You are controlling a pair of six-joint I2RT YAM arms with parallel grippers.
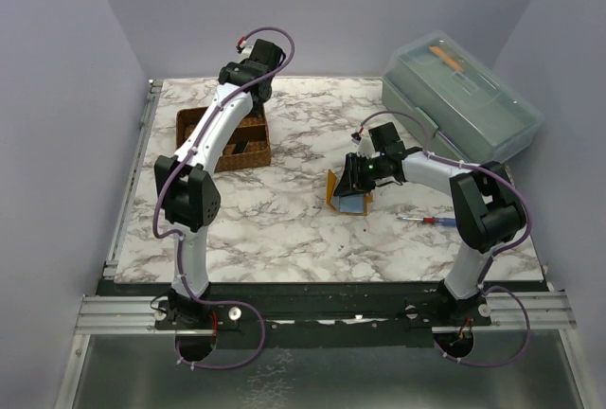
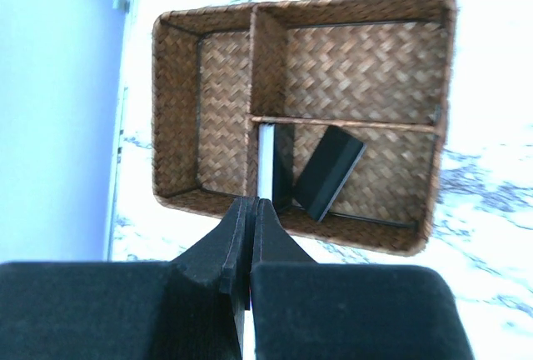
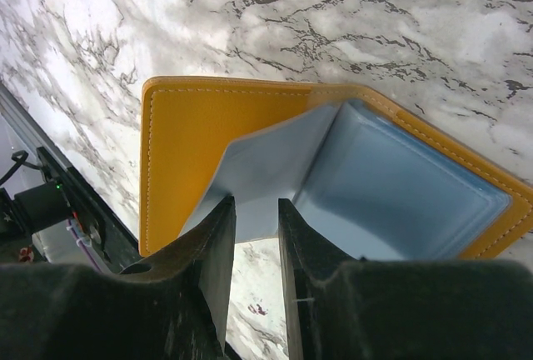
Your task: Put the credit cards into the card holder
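The open card holder [image 1: 352, 205], yellow-brown outside with grey-blue sleeves, lies on the table. In the right wrist view, my right gripper is part open over the holder's raised sleeve [image 3: 283, 156]; one fingertip [image 3: 223, 207] overlaps that sleeve, and whether they touch is unclear. No card shows between its fingers. My left gripper is shut above the front edge of the woven basket [image 2: 354, 123], with nothing visible between its fingers. Inside the basket's front compartment, a dark card [image 2: 331, 172] leans diagonally beside an upright white-edged piece [image 2: 266, 162].
A translucent lidded box [image 1: 464, 92] stands at the back right. A red-and-blue pen-like tool [image 1: 431, 221] lies right of the holder. Bare marble-patterned table [image 1: 270, 229] separates basket and holder.
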